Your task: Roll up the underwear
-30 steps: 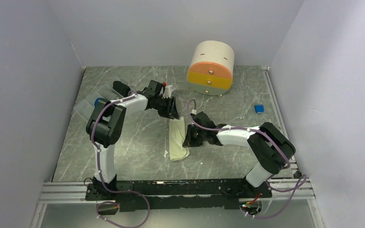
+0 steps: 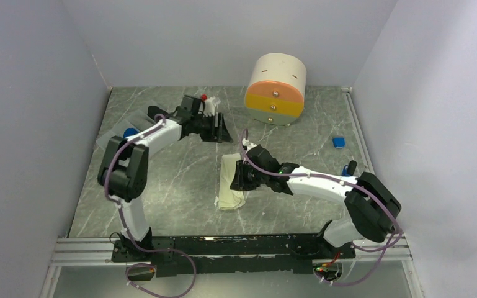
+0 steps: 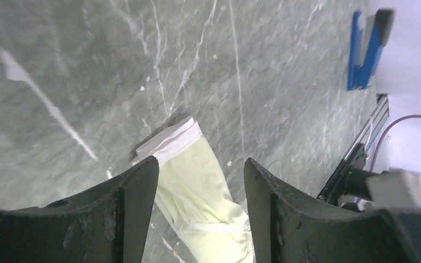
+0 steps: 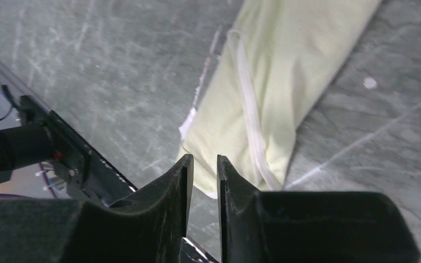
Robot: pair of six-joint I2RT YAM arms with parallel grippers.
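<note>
The pale yellow underwear [image 2: 228,177] lies on the marble table as a long, narrow folded strip, with a lighter band [image 4: 250,104] along part of it. Past its far end, clear of the cloth, is my left gripper [image 2: 224,138]; its fingers [image 3: 140,205] stand well apart in the left wrist view, with the cloth seen beyond them. My right gripper [image 2: 238,185] hovers over the strip's right side. Its fingertips [image 4: 186,164] are a small gap apart, and no fabric is gripped between them; the near end of the cloth shows just beyond.
A rounded drawer box [image 2: 276,90] stands at the back. Behind the left arm is a clear tray [image 2: 119,128] holding dark and blue things. A blue block [image 2: 338,142] sits at the right. The table's front left is bare.
My left gripper has drawn back, up and away from the cloth's far end. The right gripper went a little left over the strip. The strip's lower end has shifted slightly left.
</note>
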